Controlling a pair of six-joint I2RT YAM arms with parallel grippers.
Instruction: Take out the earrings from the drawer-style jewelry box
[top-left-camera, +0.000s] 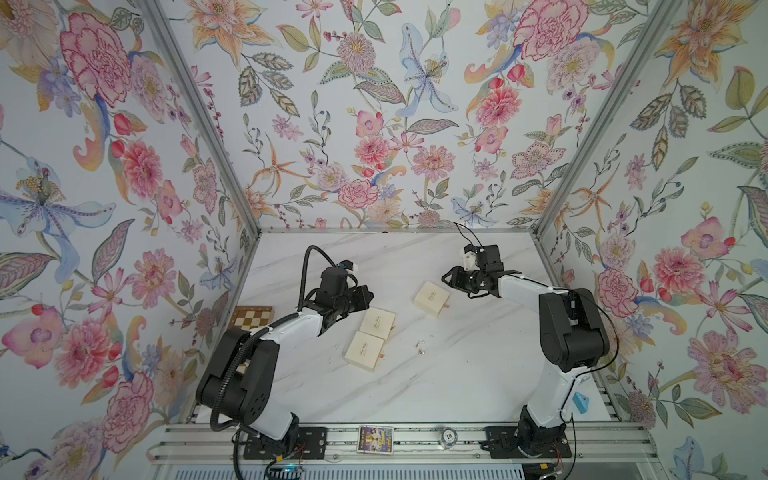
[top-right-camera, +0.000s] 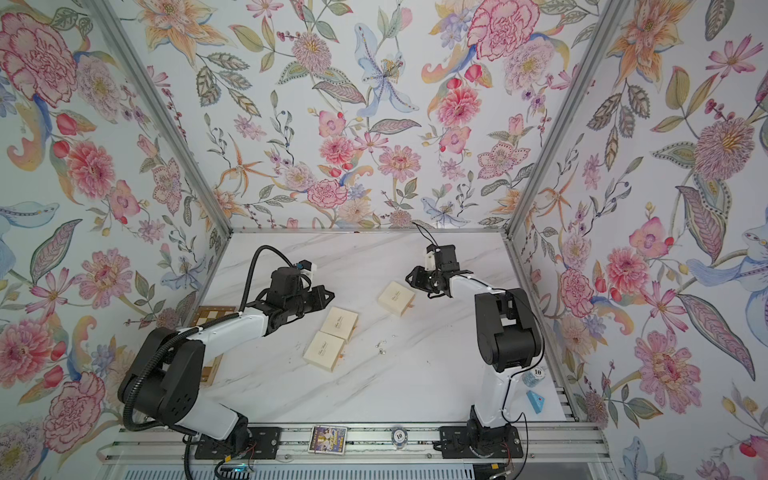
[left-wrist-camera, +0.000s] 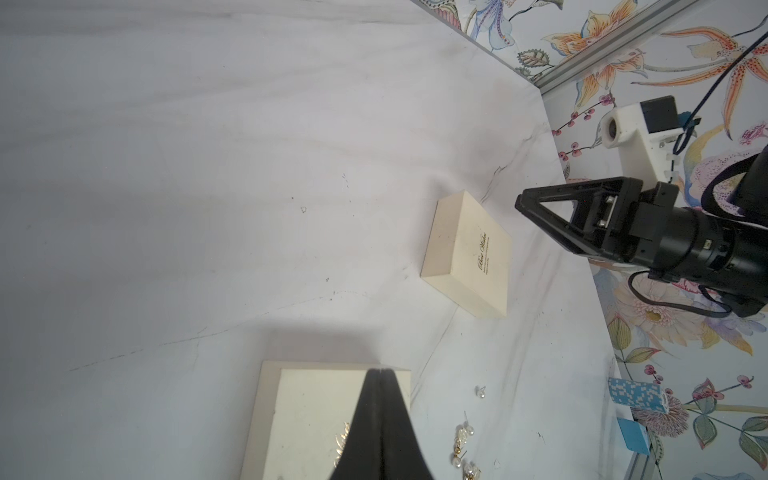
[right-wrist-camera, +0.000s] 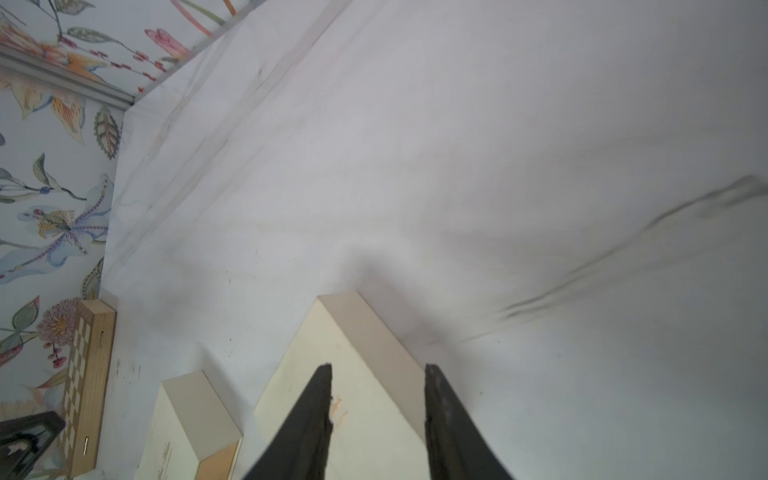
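Observation:
Three cream drawer-style jewelry boxes lie on the marble table: two side by side at left centre (top-left-camera: 377, 322) (top-right-camera: 324, 349), one alone at right centre (top-left-camera: 431, 298). Several small earrings (left-wrist-camera: 460, 444) lie on the bare table between them, below the lone box. My left gripper (top-left-camera: 364, 296) hangs above the upper left box, shut, nothing seen between its fingers. My right gripper is open and empty above and behind the lone box (right-wrist-camera: 336, 360), to its right in the top views.
A wooden checkerboard (top-left-camera: 253, 318) stands at the left edge. Blue objects (top-left-camera: 581, 400) lie at the front right corner. The back of the table and the front middle are clear.

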